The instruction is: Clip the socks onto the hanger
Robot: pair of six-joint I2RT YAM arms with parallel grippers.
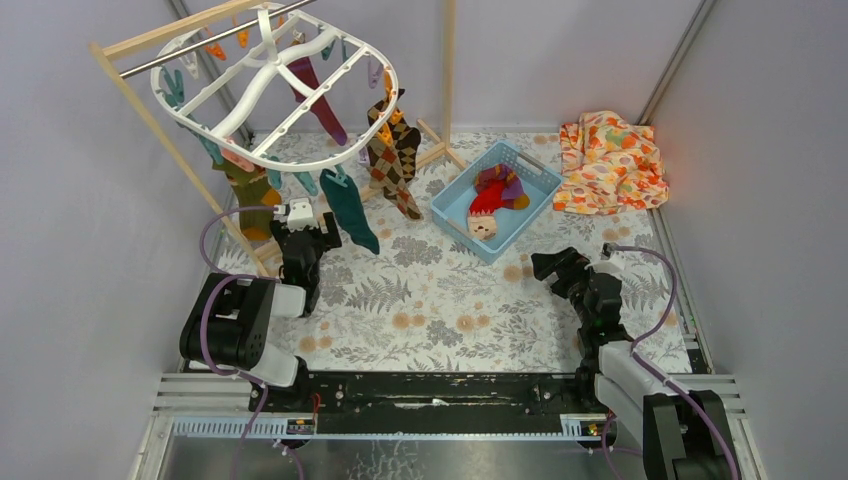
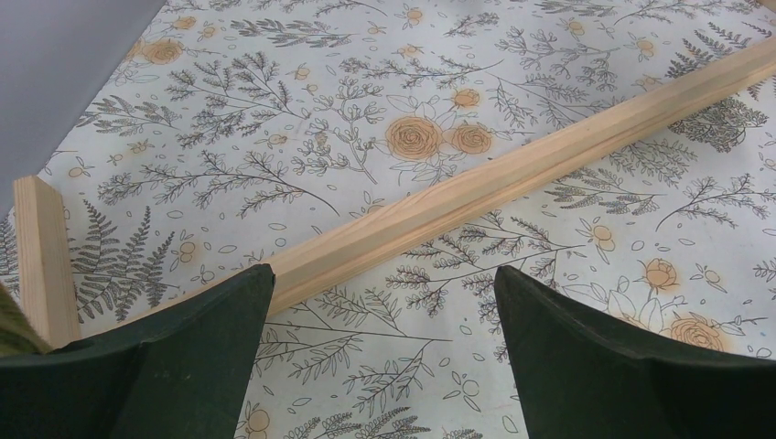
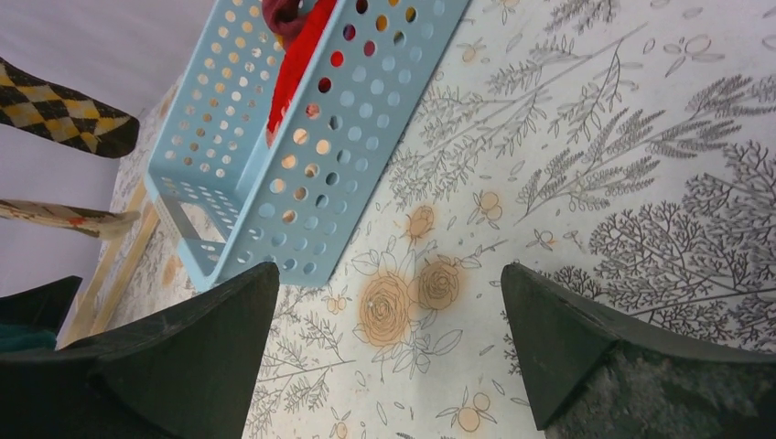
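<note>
A white round hanger (image 1: 300, 118) with coloured clips hangs at the upper left, carrying several socks, among them a teal sock (image 1: 345, 208) and argyle socks (image 1: 390, 175). A red sock (image 1: 485, 200) and a purple sock (image 1: 510, 190) lie in a blue basket (image 1: 535, 210). My left gripper is open and empty by the stand's lower left, below the hanging socks. My right gripper is open and empty, right of and in front of the basket (image 3: 366, 146).
Patterned orange cloth (image 1: 610, 165) is heaped at the back right. The wooden stand (image 2: 512, 174) has base bars on the floral surface. The front middle of the surface is clear.
</note>
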